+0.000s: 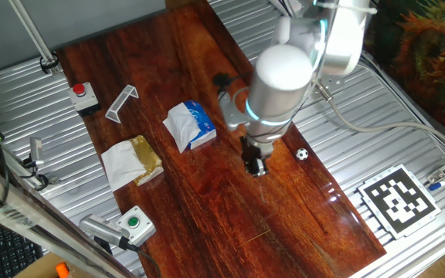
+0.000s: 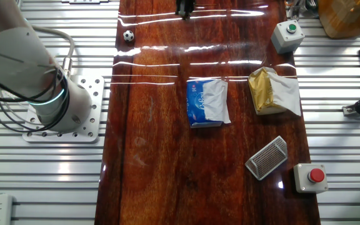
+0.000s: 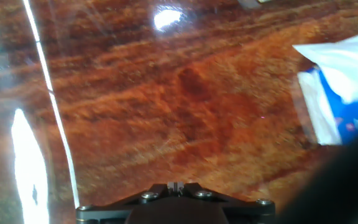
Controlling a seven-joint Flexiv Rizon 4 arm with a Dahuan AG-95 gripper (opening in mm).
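My gripper (image 1: 257, 167) hangs over the wooden table, to the right of the blue tissue pack (image 1: 199, 123) in exterior view 1. Its black fingers meet at the bottom of the wrist view, so the gripper looks shut, and nothing shows between them. The blue pack (image 3: 347, 102), with white tissue sticking out, is at the right edge of the wrist view. A small black-and-white ball (image 1: 302, 154) rests near the table's right edge, a little right of the gripper. The gold tissue pack (image 2: 264, 90) lies beside the blue one in exterior view 2.
A white grater-like piece (image 2: 267, 158) lies near a red-button box (image 2: 311, 178). A green-button box (image 1: 135, 224) sits at the opposite end of the table's left edge. A marker board (image 1: 399, 201) lies off the table. The front of the table is mostly bare.
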